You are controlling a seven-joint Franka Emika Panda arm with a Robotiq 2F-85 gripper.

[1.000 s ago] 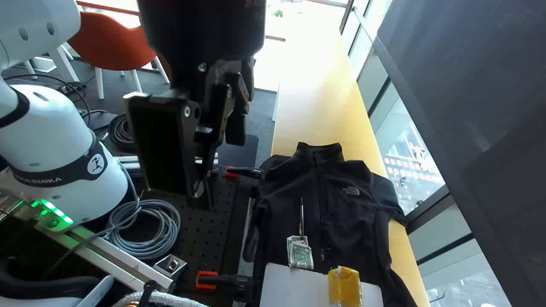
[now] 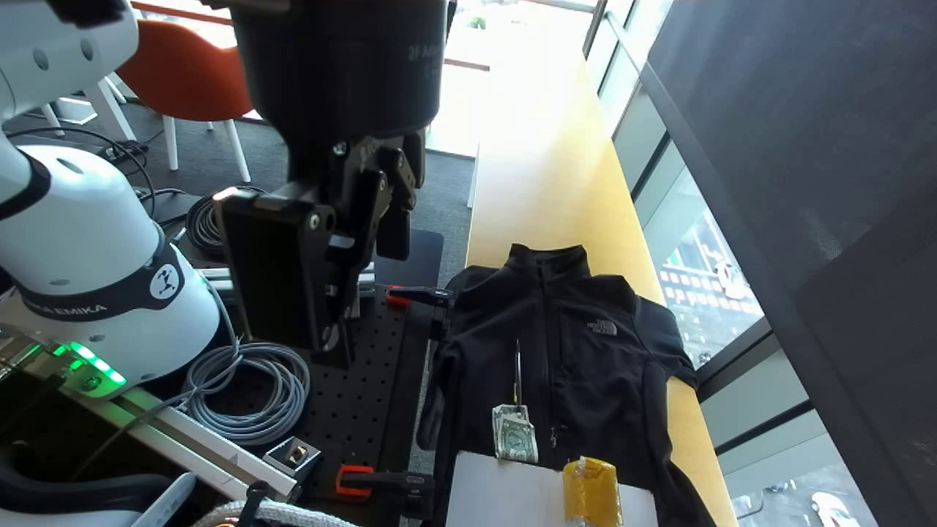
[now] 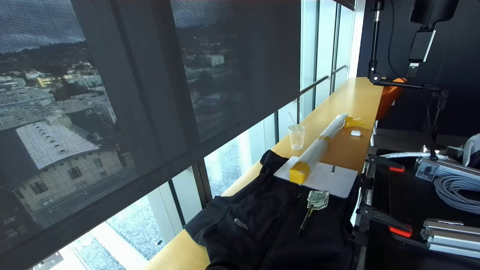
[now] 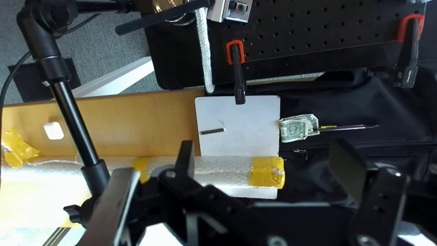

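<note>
My gripper is open and empty, its two fingers wide apart in the wrist view. In exterior view 1 the gripper (image 2: 364, 303) hangs in the air, left of the jacket. A crumpled dollar bill (image 4: 294, 128) lies on the black jacket (image 2: 606, 369), its edge at the white board (image 4: 241, 119). From the bill, a thin pen-like stick (image 4: 348, 127) with a dark shaft extends over the cloth; its end by the bill is partly hidden. Neither is touched by the gripper.
A bubble-wrapped roll (image 3: 319, 146) with yellow tape lies across the board. Beside it stand a clear cup (image 3: 297, 136) and a small white case (image 3: 356, 133). Clamps (image 4: 237, 73) grip the table edge. A black stand arm (image 4: 69, 106) crosses the wrist view's left side.
In exterior view 1 my gripper has shifted slightly down and to the left, still open. The jacket, bill and stick have not moved.
</note>
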